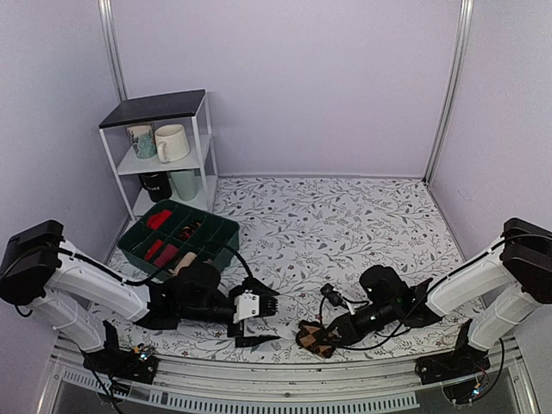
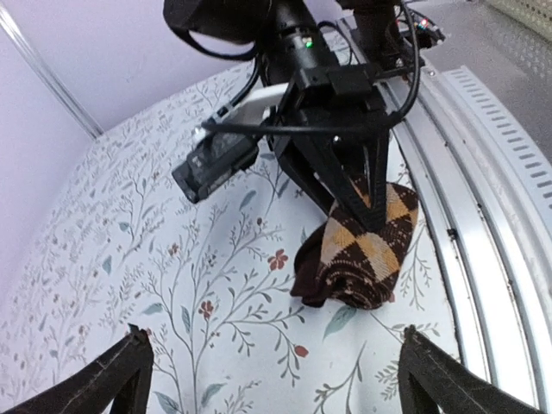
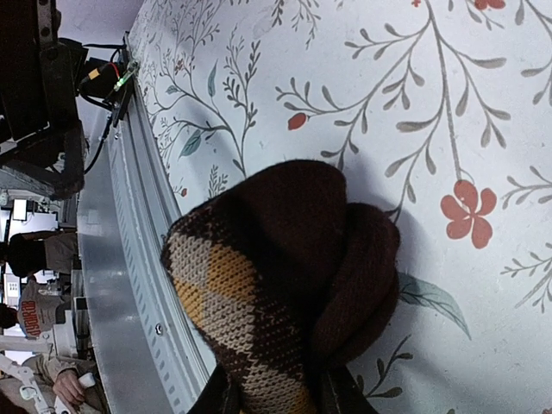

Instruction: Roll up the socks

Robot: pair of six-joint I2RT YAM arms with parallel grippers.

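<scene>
A bundled brown sock with an orange and tan diamond pattern (image 1: pixel 315 338) rests near the table's front edge. My right gripper (image 1: pixel 334 335) is shut on it from the right side. In the right wrist view the bundle (image 3: pixel 285 259) shows a dark brown folded part and a checked part, and its checked end runs down between the fingers. My left gripper stands open with nothing between its fingers; in the left wrist view the sock bundle (image 2: pixel 366 250) lies beyond its tips, apart from them.
A green divided bin (image 1: pixel 226 235) with several rolled items stands at the left, partly behind my left arm. Behind it is a white shelf (image 1: pixel 197 155) with mugs and cups. The patterned table (image 1: pixel 345 224) is clear in the middle and back.
</scene>
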